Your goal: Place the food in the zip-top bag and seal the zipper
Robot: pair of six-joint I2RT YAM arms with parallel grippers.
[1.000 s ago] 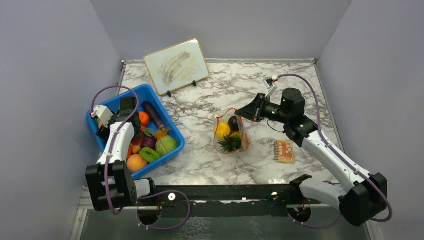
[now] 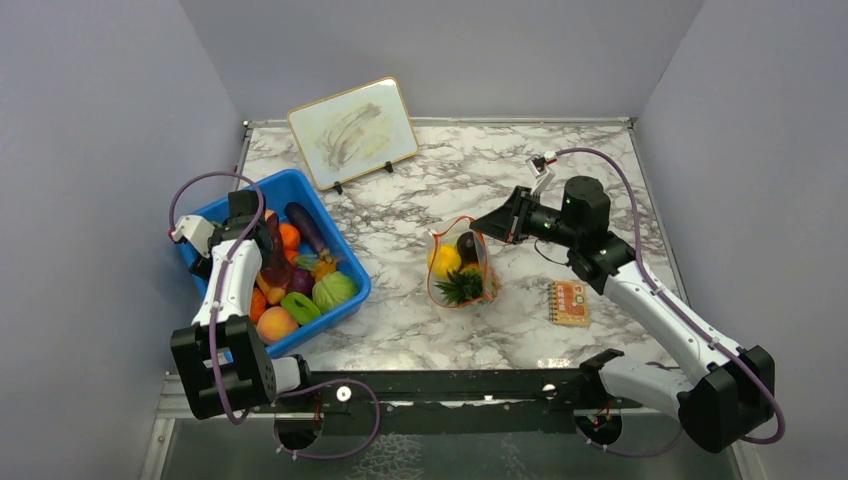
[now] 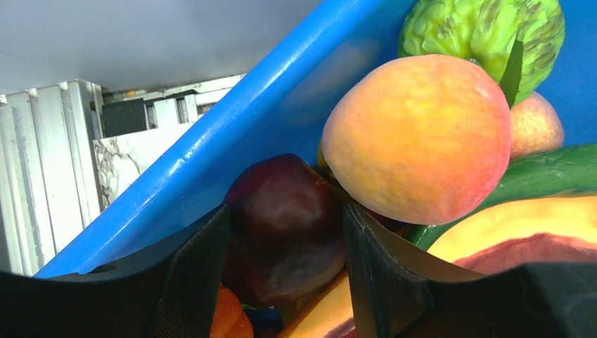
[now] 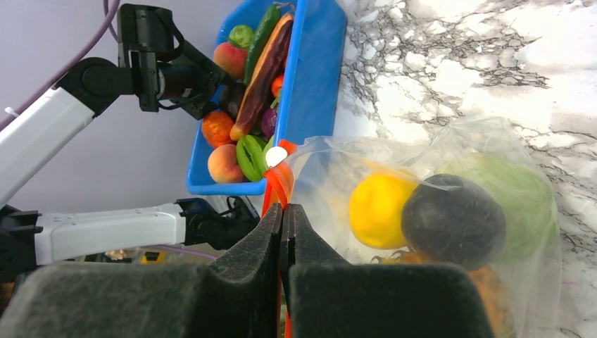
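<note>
The clear zip top bag (image 2: 437, 292) stands with its orange-edged mouth spread, a yellow food (image 2: 446, 262), a dark round food (image 2: 467, 247) and a green leafy top (image 2: 460, 288) inside. At its rim my right gripper is shut, the orange zipper strip (image 4: 279, 182) running between its fingertips. Inside the blue bin, my left gripper has its parted fingers on either side of a dark purple-red food (image 3: 281, 236). Whether both fingers press on it cannot be told. From above, the arm hides those fingertips.
Around the left gripper, the blue bin (image 2: 350, 296) holds several more foods, among them a peach (image 3: 422, 141) close to the right finger. A whiteboard (image 2: 350, 130) leans at the back; a small notebook (image 2: 569, 303) lies at right. Marble is bare between bin and bag.
My left arm has shifted slightly leftward within the bin, and a long reddish-brown food now shows more beside it. My right arm and the bag have stayed still.
</note>
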